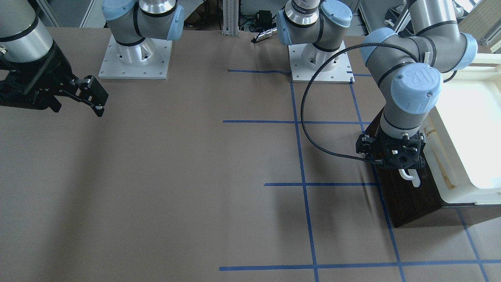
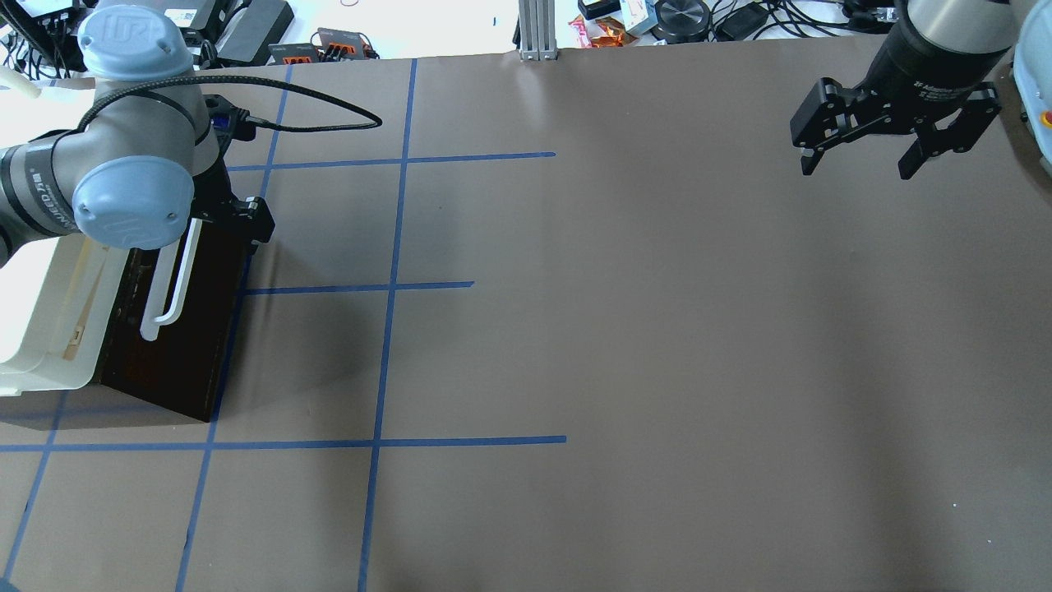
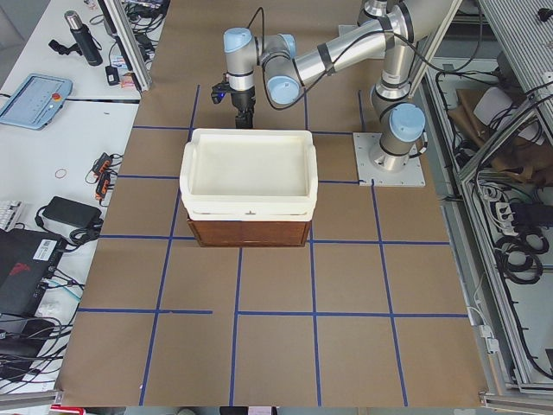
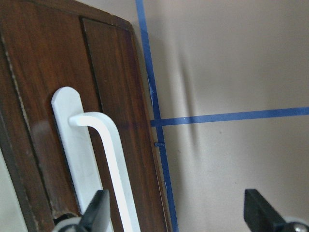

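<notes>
A dark wooden box (image 1: pixel 413 206) carries a white handle (image 1: pixel 415 181) on its side and a white tray (image 1: pixel 469 141) on top. My gripper is over that handle side; in the left wrist view its open fingers stand far apart, one over the box by the handle (image 4: pixel 118 164), the other over bare table. In the front view the gripper housing hides part of the handle. In the top view the handle (image 2: pixel 177 276) runs beside the gripper.
A second robot's black gripper (image 2: pixel 888 128) hangs at the far side of the taped table. The middle of the table is clear. Cables and small items lie beyond the table edge.
</notes>
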